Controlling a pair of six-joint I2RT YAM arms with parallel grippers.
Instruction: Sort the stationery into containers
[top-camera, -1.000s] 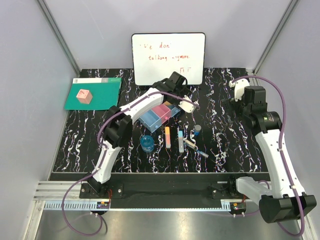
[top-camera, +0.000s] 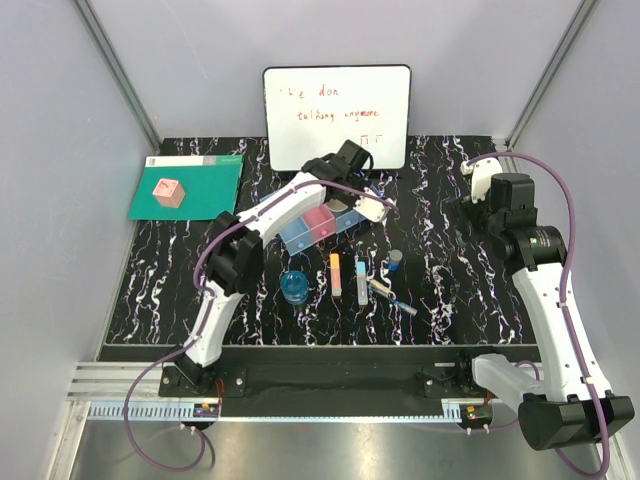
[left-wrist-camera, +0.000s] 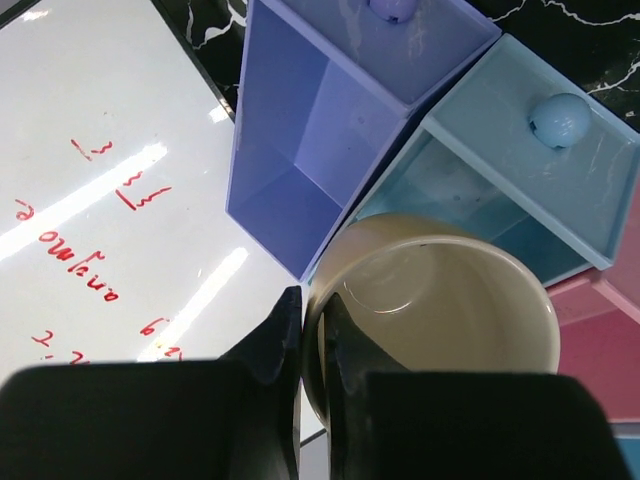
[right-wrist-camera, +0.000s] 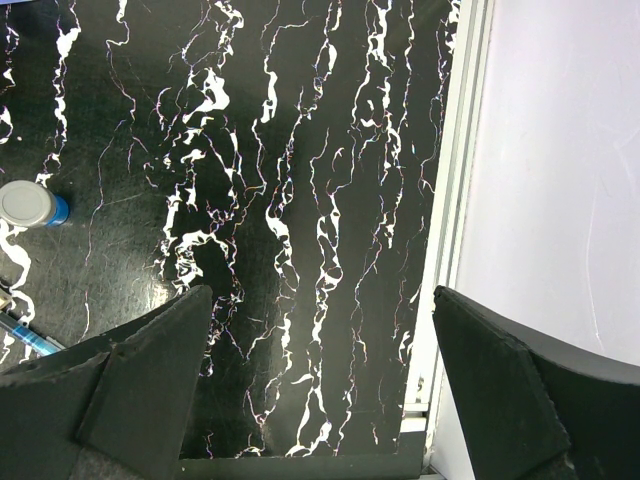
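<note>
A beige cup (left-wrist-camera: 440, 300) has its wall pinched by my shut left gripper. In the left wrist view it hangs over the light-blue drawer (left-wrist-camera: 470, 185), hiding part of it; whether it touches the drawer I cannot tell. From above, the arm partly covers the drawer organizer (top-camera: 320, 223). On the table in front lie an orange-and-pink case (top-camera: 335, 275), a blue-topped case (top-camera: 362, 284), a blue pen-like piece (top-camera: 400, 303) and a grey-capped bottle (top-camera: 394, 260). My right gripper stands open and empty over bare table.
A blue round container (top-camera: 294, 287) stands in front of the organizer. Behind is a whiteboard (top-camera: 338, 110). A pink cube (top-camera: 168, 193) rests on the green mat (top-camera: 205, 200) at back left. The purple drawer (left-wrist-camera: 300, 140) borders the light-blue one. The right side of the table is clear.
The organizer and the beige cup look slightly shifted beneath the left gripper, with more blue showing at the organizer's left edge. The right arm has moved very slightly.
</note>
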